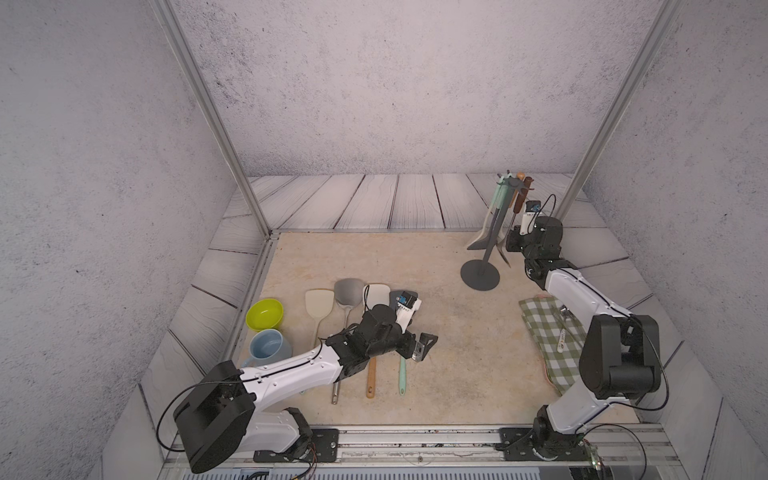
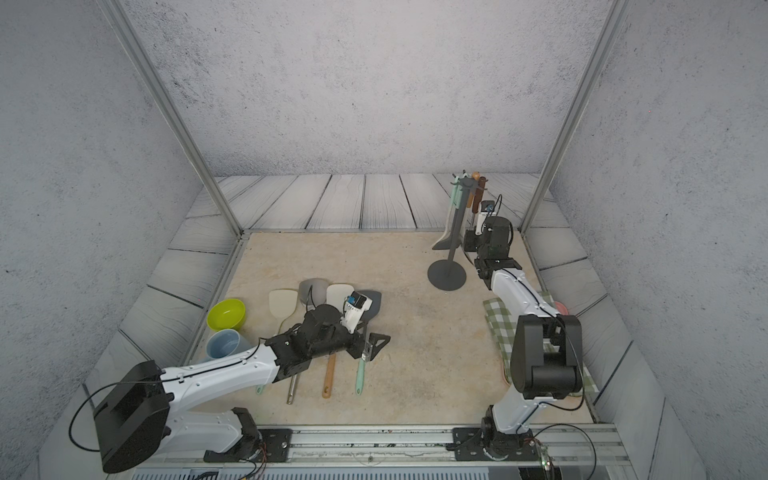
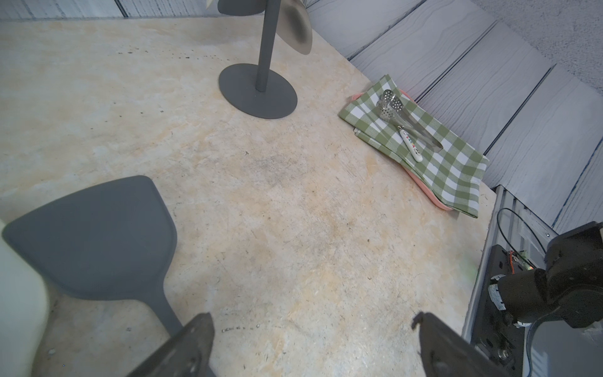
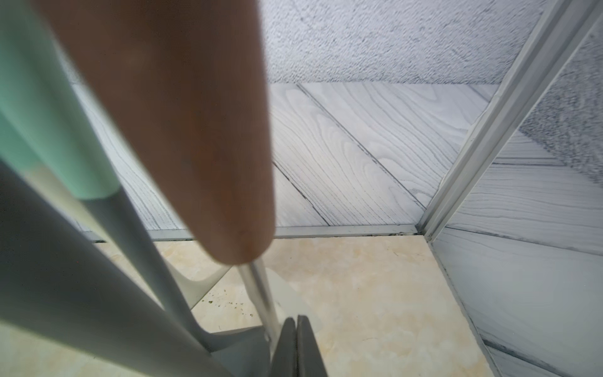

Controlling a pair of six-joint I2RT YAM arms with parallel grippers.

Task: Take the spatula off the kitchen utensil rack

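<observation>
The brown-handled steel spatula (image 4: 188, 132) hangs from the grey utensil rack (image 1: 480, 277) at the back right, handle up. My right gripper is shut beside it, fingertips meeting with nothing between them. The steel shaft (image 4: 257, 289) runs down just left of those fingertips, outside them; its lower end is partly hidden. In the top left view the brown handle (image 1: 522, 194) rises above my right gripper's wrist. My left gripper stands open and empty over the table, far from the rack.
Other utensils with mint-green handles (image 4: 53, 94) hang close by on the rack. Several spatulas, including a grey one (image 3: 113, 238), lie near the left arm. A green bowl (image 1: 265, 313) and blue cup (image 1: 269, 345) stand left. A checked cloth (image 3: 433, 157) lies right; mid-table is clear.
</observation>
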